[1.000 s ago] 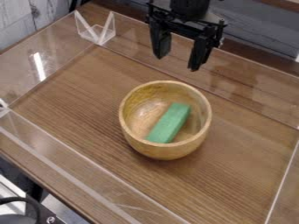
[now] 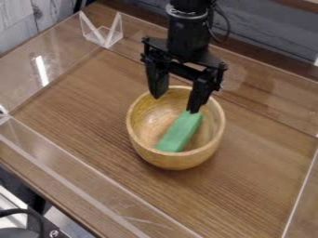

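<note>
My black gripper [image 2: 181, 85] hangs over the back part of a round tan bowl [image 2: 147, 147], its fingers open and pointing down. Inside the bowl a green oblong object [image 2: 179, 133] lies at a slant, below and in front of the fingers. I cannot tell whether any finger touches the bowl.
The wooden table [image 2: 65, 112] is mostly clear around the bowl. A clear plastic object [image 2: 102, 30] is at the back left. A black cable [image 2: 28, 218] shows at the lower left edge.
The gripper has moved down and toward the viewer, from behind the bowl to over it. The bowl and green object look unmoved.
</note>
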